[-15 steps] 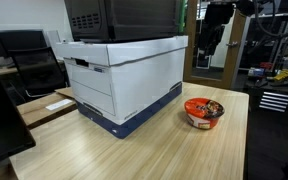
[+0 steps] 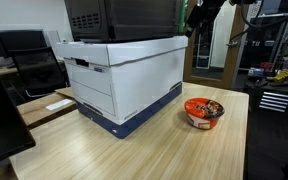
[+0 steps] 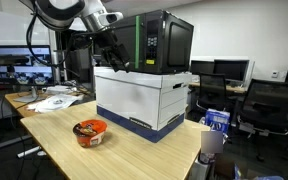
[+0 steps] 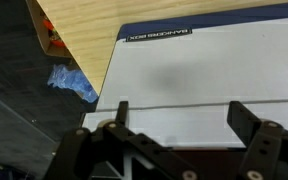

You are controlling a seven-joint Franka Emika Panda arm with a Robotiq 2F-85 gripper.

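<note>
My gripper stands open in the wrist view, nothing between its fingers, facing the white box (image 4: pixel 199 65). In the second exterior view the gripper (image 3: pixel 121 62) hangs high, close in front of a black microwave-like appliance (image 3: pixel 169 42); I cannot tell whether they touch. This appliance sits on the white box (image 3: pixel 149 100), which rests on a dark blue base. A sealed red-and-white instant-noodle cup with a printed lid stands on the wooden table, well below the gripper.
The wooden table (image 2: pixel 149 155) is clear in front of the box except for the noodle cup. A dark monitor (image 2: pixel 2 120) fills the left of the first exterior view. A blue-and-white package (image 3: pixel 216 122) stands past the box's right end. Papers (image 3: pixel 54 103) lie at the far left.
In the first exterior view my gripper has risen and shifted left, towards the appliance. The box and noodle cup have stayed in place.
</note>
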